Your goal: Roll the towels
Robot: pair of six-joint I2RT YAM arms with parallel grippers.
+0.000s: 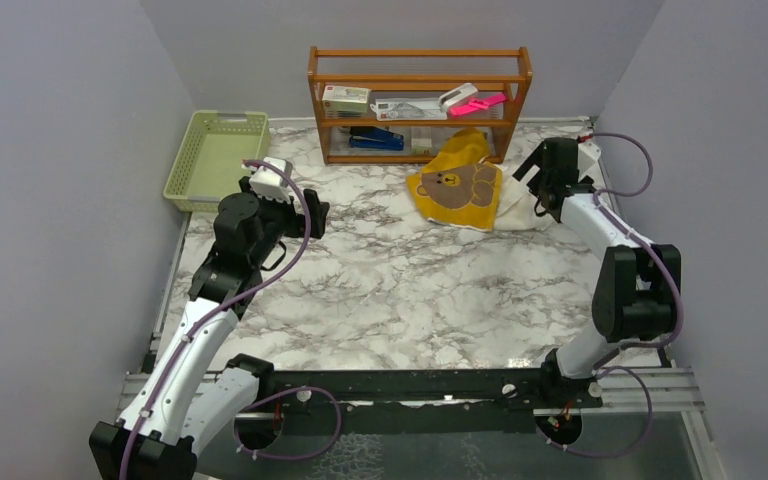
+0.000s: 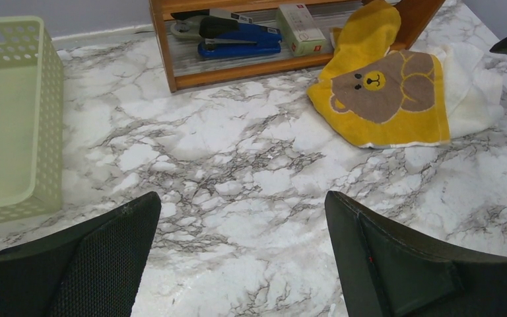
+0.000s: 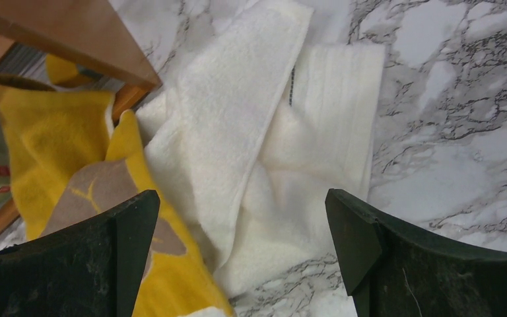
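Crumpled by the shelf's right foot lies a yellow towel (image 1: 457, 189) with a brown bear on it; its far corner reaches up against the shelf in the left wrist view. A white towel (image 3: 274, 145) lies beside it, creased and partly folded over, its left side touching the yellow one. Over the white towel hovers my right gripper, open, with empty space between its fingers. My left gripper is open as well, above bare table on the left, well away from both towels.
A wooden shelf (image 1: 420, 123) with boxes and a blue stapler (image 2: 241, 39) stands at the back. At the back left sits a green basket (image 1: 174, 172). The marble table's middle and front (image 1: 400, 300) are clear.
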